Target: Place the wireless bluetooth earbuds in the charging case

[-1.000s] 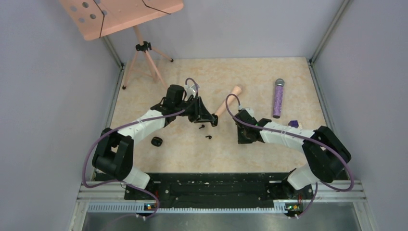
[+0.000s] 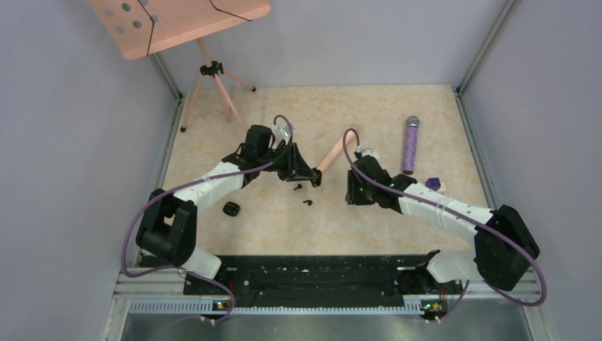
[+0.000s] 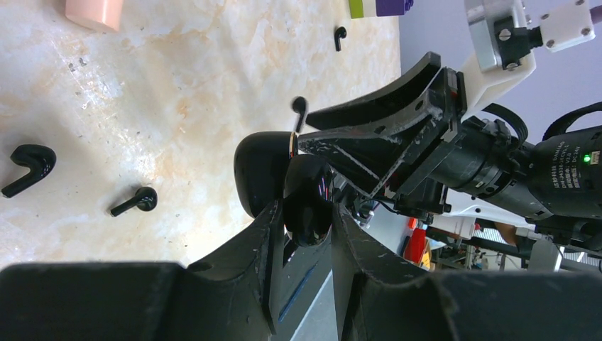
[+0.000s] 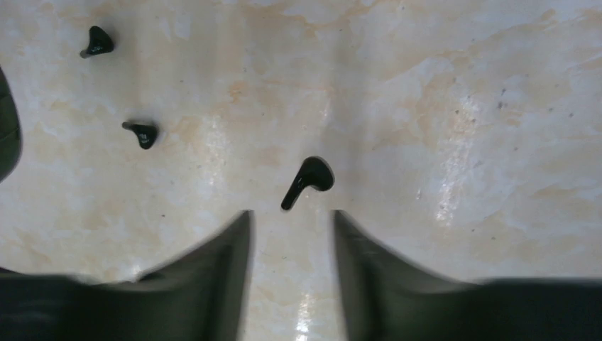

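Observation:
My left gripper (image 2: 311, 177) is shut on the black charging case (image 3: 307, 195), held above the table with its lid (image 3: 259, 170) hinged open in the left wrist view. Two small black earbuds (image 2: 308, 202) lie on the table below and left of it. My right gripper (image 2: 353, 197) is part open above the table; in the right wrist view a black earbud (image 4: 312, 172) is falling, just dropped from its blurred fingertips, with nothing left between them. Two more small earbuds (image 4: 145, 135) lie to the upper left in that view.
A pink cylinder (image 2: 334, 153) lies behind the grippers, a purple microphone (image 2: 412, 145) at the back right, a purple box (image 2: 433, 183) at the right. A black oval object (image 2: 231, 209) lies front left. The front middle of the table (image 2: 284, 238) is clear.
My right arm has risen and shifted slightly up and left at the gripper in the top view, its elbow swinging right. The left arm has not moved.

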